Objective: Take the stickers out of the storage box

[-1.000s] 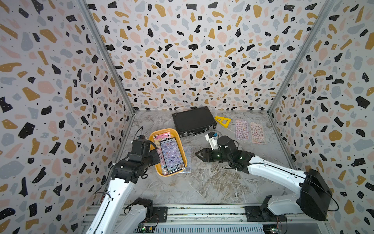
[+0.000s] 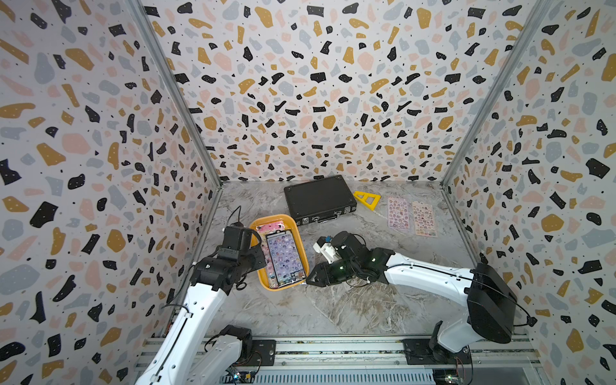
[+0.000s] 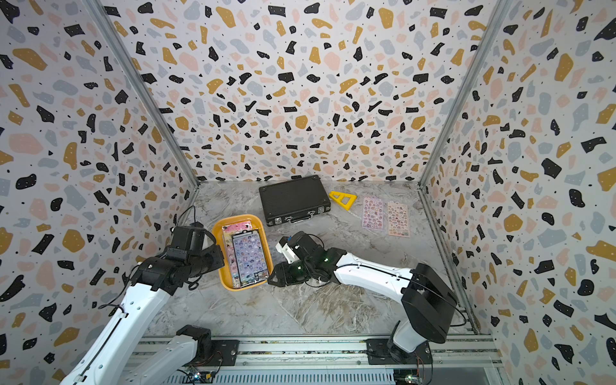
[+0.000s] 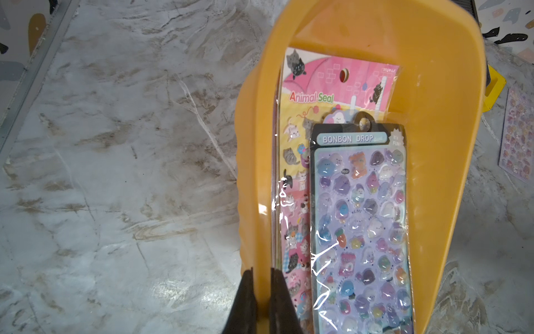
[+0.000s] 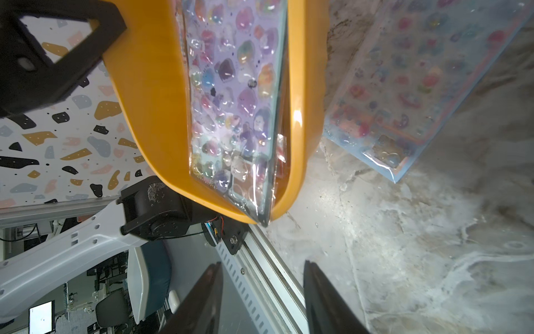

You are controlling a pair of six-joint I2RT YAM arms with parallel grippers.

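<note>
The orange storage box (image 4: pixel 450 167) holds a pink Animal Seal sticker pack (image 4: pixel 339 78) under a lilac Bonbon Drop sticker pack (image 4: pixel 358 222). My left gripper is shut on the box's left rim, in the left wrist view. My right gripper is at the box's front right, partly open, nothing between its fingers. In the right wrist view a sticker sheet (image 5: pixel 411 89) lies on the table beside the box.
A black case (image 2: pixel 317 195) lies behind the box, with a yellow triangle (image 2: pixel 365 199) beside it. Two sticker sheets (image 2: pixel 397 211) lie at the back right. The front middle table (image 2: pixel 359 308) is mostly clear.
My right gripper has moved left to the box's front right corner. The box and left arm have shifted slightly right since about a second ago.
</note>
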